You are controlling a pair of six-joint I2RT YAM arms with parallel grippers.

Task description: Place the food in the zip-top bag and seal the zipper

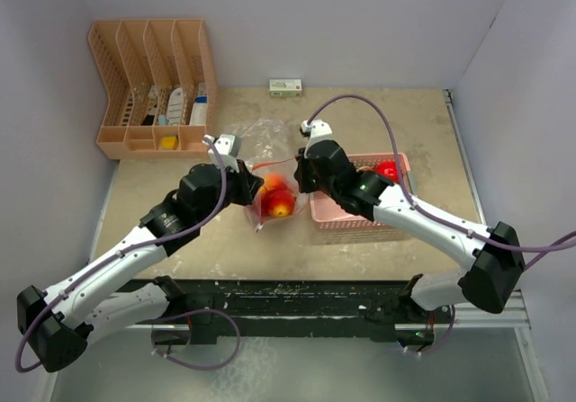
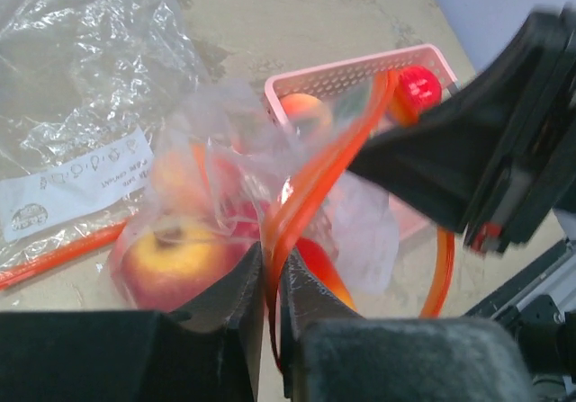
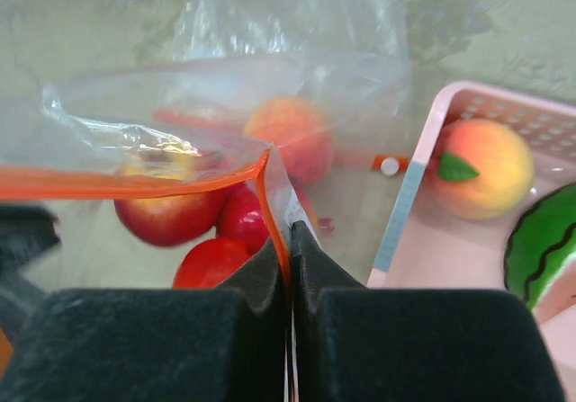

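The clear zip top bag (image 1: 297,202), edged in orange, stands on the table with several pieces of red and yellow play food (image 3: 171,211) inside. A peach (image 3: 292,137) also lies within it. Between the two grippers the orange rim (image 3: 108,186) is stretched. At its left side, my left gripper has the rim running through a narrow gap between its fingers; whether they pinch it is unclear. My right gripper is shut on the rim at the other side.
Right beside the bag is a pink basket (image 3: 396,218) holding a peach (image 3: 481,168) and other food. A tan divided rack (image 1: 112,141) stands back left, and a small box (image 1: 285,87) sits at the back. The front table strip is clear.
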